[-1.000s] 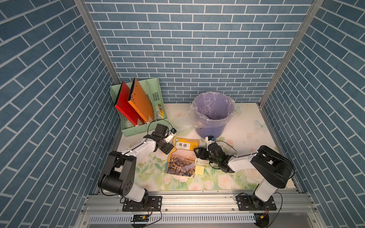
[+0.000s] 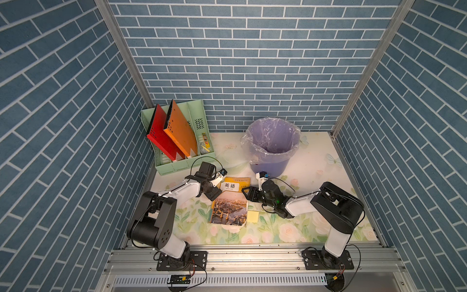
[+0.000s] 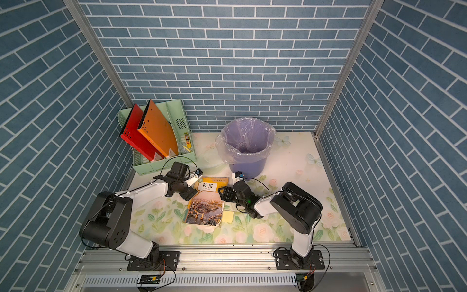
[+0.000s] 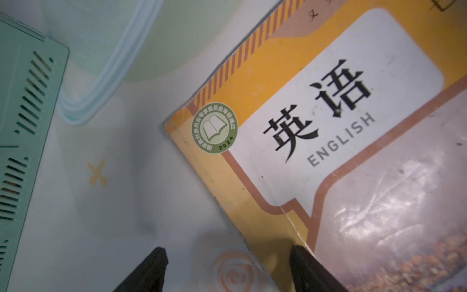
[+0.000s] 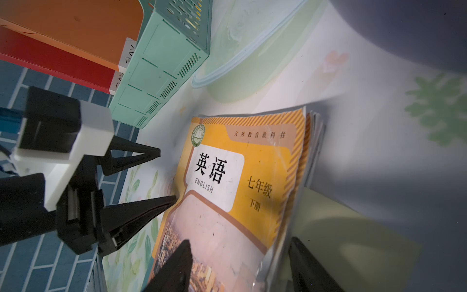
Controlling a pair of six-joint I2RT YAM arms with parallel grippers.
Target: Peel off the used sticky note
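The yellow English textbook (image 2: pixel 228 211) lies at the table's centre. A yellow sticky note (image 2: pixel 252 216) shows beside its lower right, a larger part of it beside the book (image 5: pixel 350 243) in the right wrist view. My left gripper hangs low at the book's left edge, part open, fingertips either side of that edge with nothing clearly held. My right gripper is low at the book's right edge, fingers apart, one over the cover and the other just beyond the page edges; whether it touches is unclear.
A green organiser (image 2: pixel 170 166) with red (image 2: pixel 161 133) and orange folders stands back left. A lilac bin (image 2: pixel 270 165) with a clear liner stands behind the book. Brick-patterned walls close the sides and back. The table's right part is clear.
The right arm has moved slightly left and toward the back. The left wrist has shifted slightly. The book has moved a little to the left since about a second ago.
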